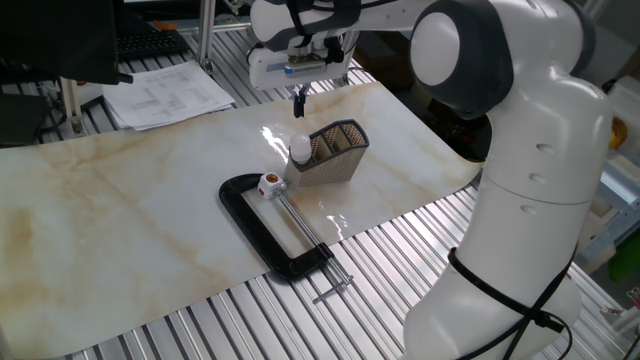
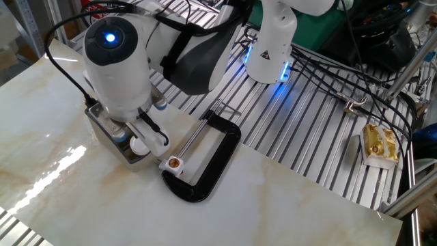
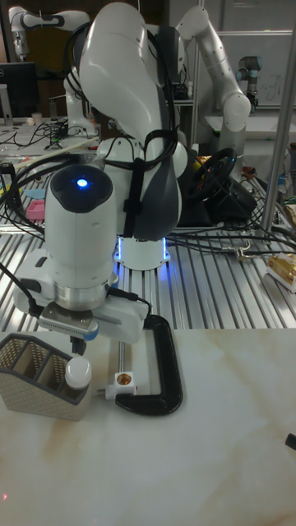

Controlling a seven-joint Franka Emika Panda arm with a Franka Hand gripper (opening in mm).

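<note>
My gripper (image 1: 299,114) hangs over the table with its dark fingers (image 3: 78,344) together, and nothing shows between them. Just below and beside it stands a beige, perforated caddy (image 1: 328,168) with a grey rim and several compartments. In the caddy's end compartment sits a white, round-topped object (image 1: 300,148), upright. The fingertips look apart from that white top. A black C-clamp (image 1: 254,229) lies on the table beside the caddy, its screw end carrying a white block (image 1: 270,184) with a copper-coloured centre. From exterior view 2, my hand hides the fingers and part of the caddy (image 2: 117,140).
Papers (image 1: 165,95) lie behind the marbled sheet (image 1: 120,230). The sheet's wide left side is clear in exterior view 1. A gold-topped block (image 2: 377,145) and loose cables rest on the slatted metal surface (image 2: 300,130) near the robot base.
</note>
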